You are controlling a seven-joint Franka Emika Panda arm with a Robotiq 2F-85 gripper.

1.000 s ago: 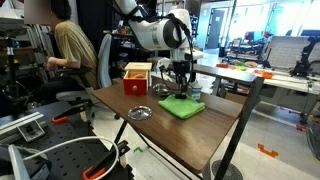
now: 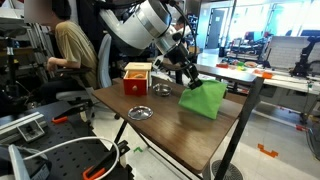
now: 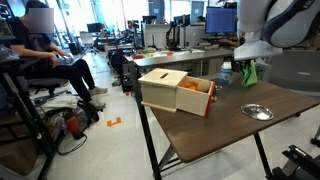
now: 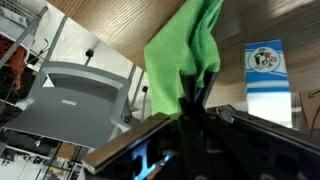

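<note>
A green cloth [image 2: 203, 98] hangs over the wooden table [image 2: 170, 135] in the first exterior view, its upper part caught by my gripper [image 2: 193, 82]. The wrist view has the gripper shut on a bunched fold of the cloth [image 4: 172, 62], which spreads out on both sides of the fingers. From the second exterior view, the cloth [image 3: 249, 73] dangles below the arm near the table's far end. Whether its lowest edge touches the tabletop I cannot tell.
A white and blue bottle [image 4: 266, 68] stands close beside the gripper. Silver plates lie on the table. An open box [image 3: 178, 92] with orange items sits at the other end. The table's front middle is bare.
The cloth lay flat on the table a second ago. It has been lifted and now hangs from the gripper, which has moved up and right.
</note>
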